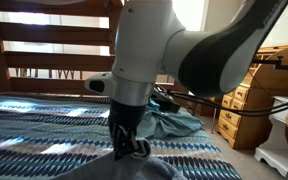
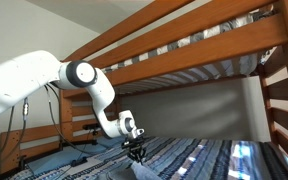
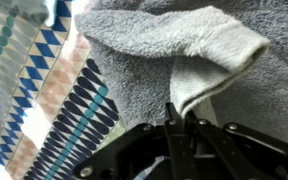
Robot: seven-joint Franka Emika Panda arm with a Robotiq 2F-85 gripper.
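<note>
A grey towel (image 3: 269, 95) fills most of the wrist view, lying crumpled on the bed. One raised fold (image 3: 199, 80) of it runs down between the fingertips of my gripper, which is shut on that fold. In exterior view 1 the gripper (image 1: 130, 148) points down, and the grey towel (image 1: 119, 168) shows around it at the bottom edge. Exterior view 2 has the gripper (image 2: 136, 153) small and low, close to the towel (image 2: 177, 160). Much of the towel lies outside exterior view 1.
A striped, patterned bedspread (image 1: 34, 130) covers the bed. Some blue-green cloth (image 1: 169, 123) lies behind the arm. Wooden slats (image 1: 54, 33) stand at the back, and a bunk rail (image 2: 184, 45) runs overhead. A wooden dresser (image 1: 246, 105) is beyond the bed.
</note>
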